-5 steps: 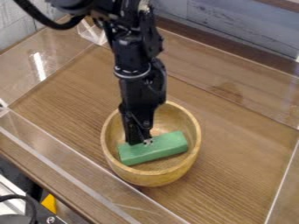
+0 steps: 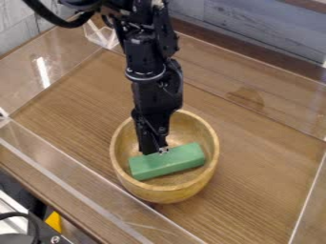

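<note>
A yellow-tan bowl (image 2: 178, 187) stands on the wooden table, holding a green block (image 2: 169, 164) that lies slanted across its front part. My black gripper (image 2: 154, 148) reaches down from above into the back of the bowl, its fingertips just behind the block. It looks shut; nothing shows between its fingers, and whether it touches the block I cannot tell.
Bare wood (image 2: 254, 114) surrounds the bowl to the left, right and back. A white wall runs along the back, and clear panels edge the table at left and right. A small yellow object (image 2: 53, 220) sits at the lower left beside a black cable.
The gripper has shifted very slightly; the bowl and green block look almost unchanged.
</note>
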